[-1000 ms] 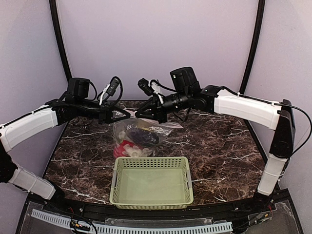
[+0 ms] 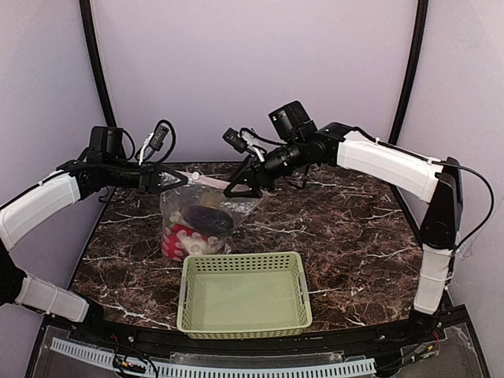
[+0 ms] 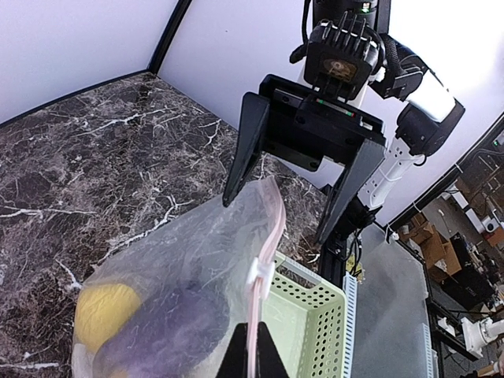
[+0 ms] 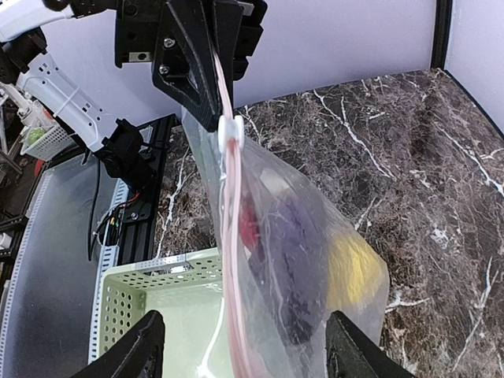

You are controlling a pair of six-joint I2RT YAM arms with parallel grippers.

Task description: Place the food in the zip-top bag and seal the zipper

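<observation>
The zip top bag (image 2: 197,220) holds food, a yellow item (image 3: 106,311) and a purple one (image 4: 295,260) seen through the plastic. Its pink zipper strip (image 2: 209,180) runs between both grippers, with a white slider (image 4: 231,131) near the left end. My left gripper (image 2: 179,177) is shut on the strip's end, the bag hanging below. My right gripper (image 2: 240,191) stands open around the other end of the strip; in the left wrist view its two fingers are either side of the bag's top corner.
A pale green basket (image 2: 244,295) sits at the front centre, just before the bag. The dark marble table (image 2: 354,236) is clear on the right.
My left arm and the bag have shifted left from a second ago. My right gripper has moved right along the strip over the last second.
</observation>
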